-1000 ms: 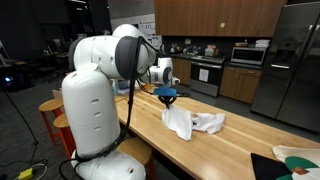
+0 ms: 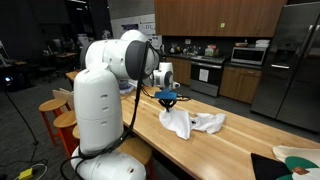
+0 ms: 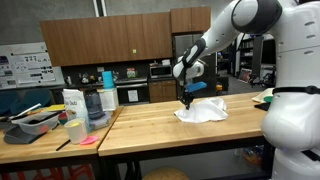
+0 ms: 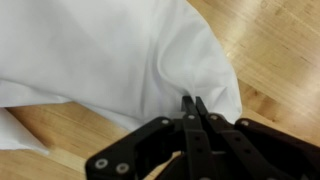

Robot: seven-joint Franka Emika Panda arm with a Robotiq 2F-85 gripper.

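Observation:
A white cloth (image 2: 176,123) is pulled up to a peak at my gripper (image 2: 168,102), and its lower part spreads over the wooden table. Seen from the wrist, folds in the cloth (image 4: 165,75) run together at the fingertips of the gripper, which is shut with fabric pinched there. Exterior view 2 shows the same cloth (image 3: 203,109) hanging below the gripper (image 3: 187,99) and lying toward the right. More white fabric (image 2: 208,122) lies crumpled to the right in exterior view 1.
Bare wooden tabletop (image 3: 150,135) surrounds the cloth. At its far left end in exterior view 2 stand a pink-and-white cup (image 3: 76,131), a blue-lidded container (image 3: 107,80) and a dish rack (image 3: 35,122). Orange stools (image 2: 65,118) line one side.
The arm's upper links have shifted slightly rightward in exterior view 1. The cloth stays raised at the gripper, with little visible change in its shape.

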